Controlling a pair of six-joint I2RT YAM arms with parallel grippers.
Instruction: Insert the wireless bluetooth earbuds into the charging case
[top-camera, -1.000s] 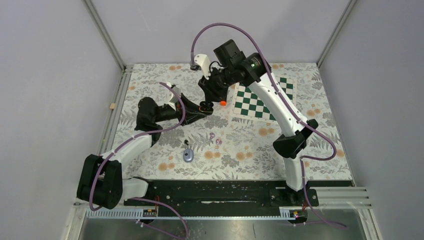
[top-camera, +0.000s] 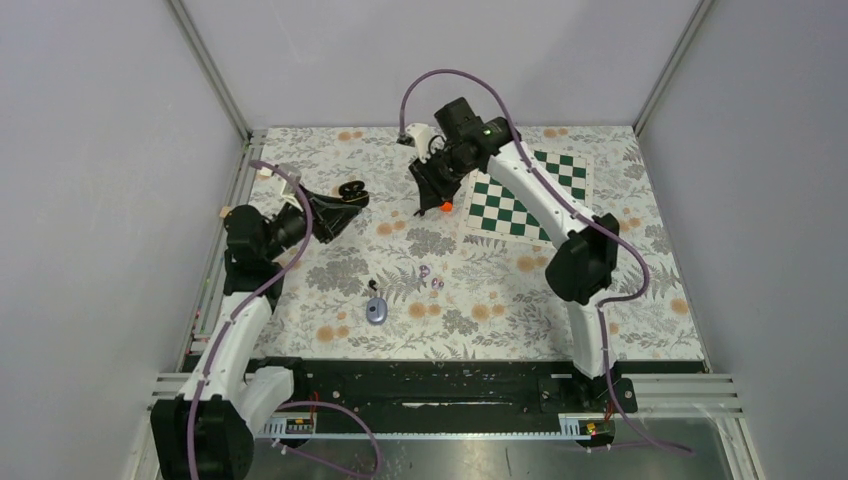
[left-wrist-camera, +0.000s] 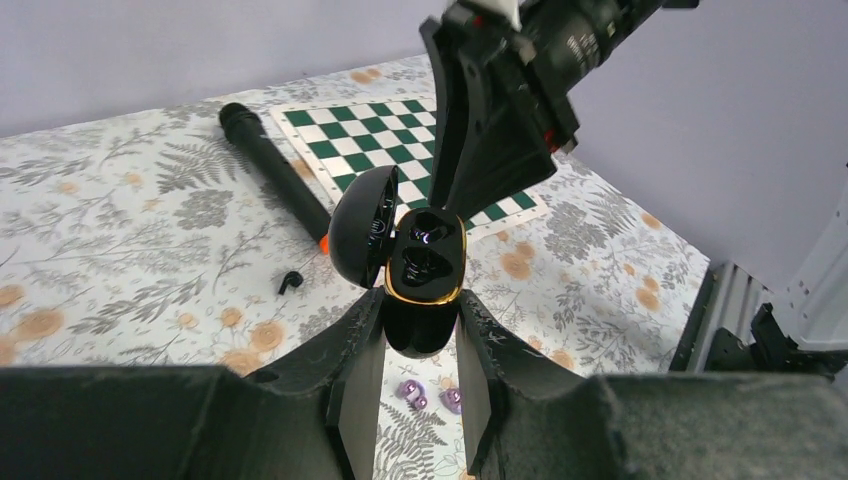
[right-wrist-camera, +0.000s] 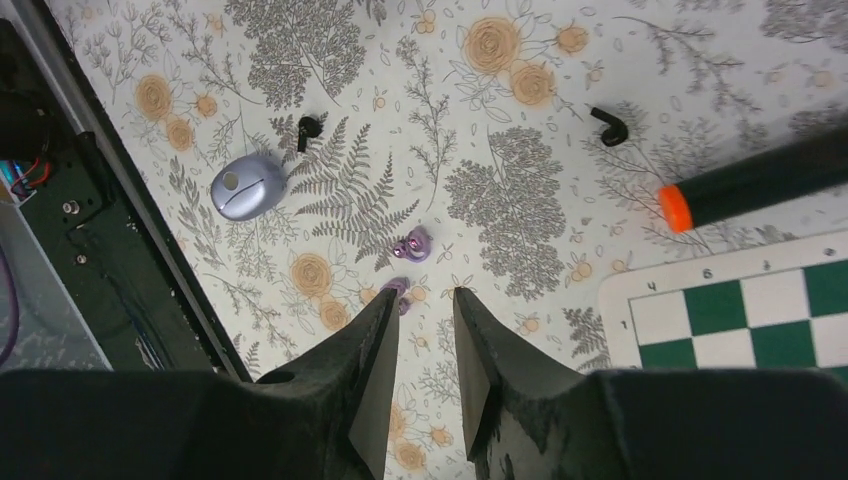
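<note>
The black charging case (left-wrist-camera: 427, 255), gold-rimmed with its lid raised, is gripped by my left gripper above the table. Two dark hollows show inside it. One black earbud (right-wrist-camera: 611, 128) lies on the cloth near the microphone's orange end. Another black earbud (right-wrist-camera: 308, 130) rests near the grey-blue earbud case. My right gripper is open over the cloth, with nothing between its fingers. From above, the right gripper (top-camera: 425, 200) is to the right of the case, close to the earbud near the microphone.
A black microphone (right-wrist-camera: 760, 185) lies beside the green and white checkered board (top-camera: 525, 195). The grey-blue earbud case (top-camera: 376, 310) sits closed at the front left. Two small purple items (right-wrist-camera: 411, 244) lie mid-cloth. The right front of the table is clear.
My left gripper has carried the case leftward, away from the right arm. The right gripper was beside the case and is now away from it, to the right.
</note>
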